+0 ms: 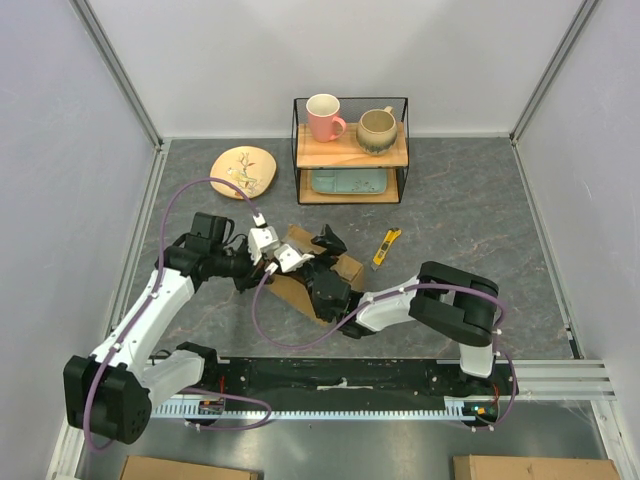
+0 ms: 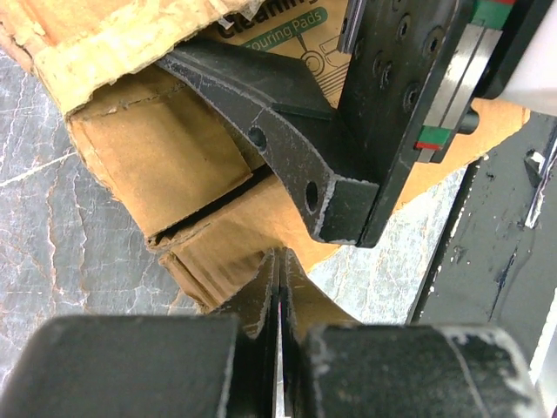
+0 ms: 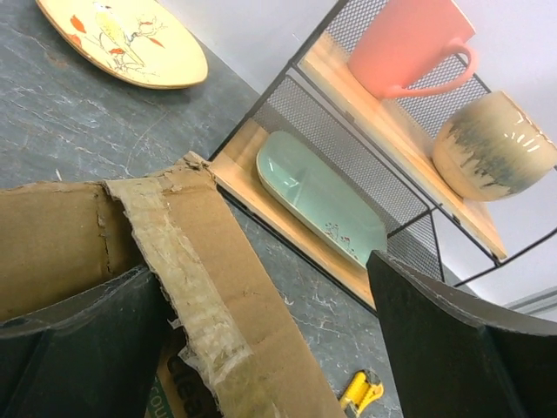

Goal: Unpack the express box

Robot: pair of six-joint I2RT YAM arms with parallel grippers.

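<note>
The cardboard express box [image 1: 299, 300] lies in the middle of the table beneath both arms. My left gripper is shut over the box's lower side, nothing seen between its fingers. The black body of the right gripper reaches into the box under a torn upper flap in the left wrist view; printed "Cleaning... scouring pads" cardboard shows behind it. In the right wrist view my right gripper is part open around a taped cardboard flap [image 3: 209, 287], one finger inside the box, the other outside; contact is unclear. A yellow box cutter [image 1: 387, 246] lies to the right.
A decorated plate [image 1: 244, 172] lies at back left. A wire shelf [image 1: 351, 157] with a pink mug, a beige mug and a green tray stands at the back. The table's right side is otherwise clear.
</note>
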